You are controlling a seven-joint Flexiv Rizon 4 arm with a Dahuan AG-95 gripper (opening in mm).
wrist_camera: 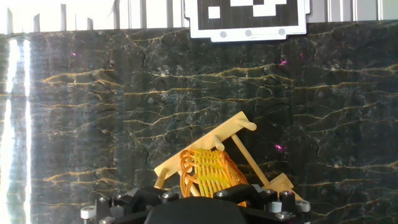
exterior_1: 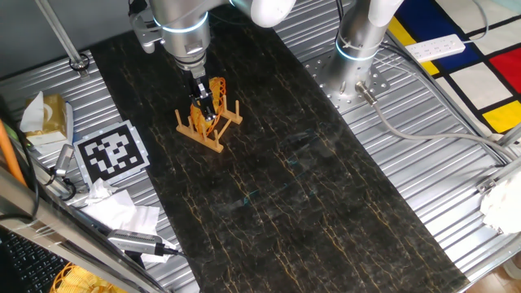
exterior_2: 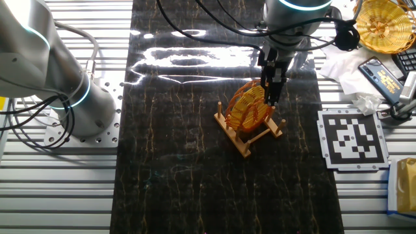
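A round woven basket [exterior_2: 247,110], yellow with an orange rim, stands on edge in a small wooden rack [exterior_1: 199,141] with upright pegs. My gripper [exterior_2: 272,101] points down at the basket's upper side, its dark fingers overlapping the rim in both exterior views. From the wrist, the basket [wrist_camera: 211,169] shows just beyond the gripper's black parts at the bottom edge, leaning among the pegs of the rack [wrist_camera: 199,144]. The fingertips' contact with the rim is hidden, so whether the fingers are closed on it cannot be made out.
Dark marbled board [exterior_1: 301,212] lies clear around the rack. A marker board [exterior_1: 112,152], tissue box [exterior_1: 45,122] and crumpled paper [exterior_1: 122,210] sit along one side. Another woven basket [exterior_2: 385,25] lies beyond the board. The base of my own arm [exterior_1: 356,57] stands on the opposite side.
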